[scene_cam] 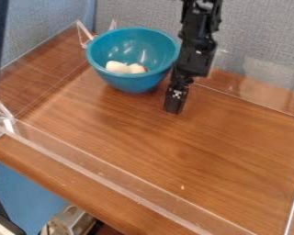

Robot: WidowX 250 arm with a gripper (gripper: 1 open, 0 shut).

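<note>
A teal bowl [131, 75] stands at the back left of the wooden table, holding a few pale egg-like objects [126, 68]. My black gripper [175, 103] is low over the table, just right of the bowl and very close to or touching its side. It is open; nothing shows between its fingers.
Clear plastic edging runs round the table. A grey textured wall [260, 46] is behind. The front and right of the tabletop are clear. A metal fitting [66, 220] is below the front left edge.
</note>
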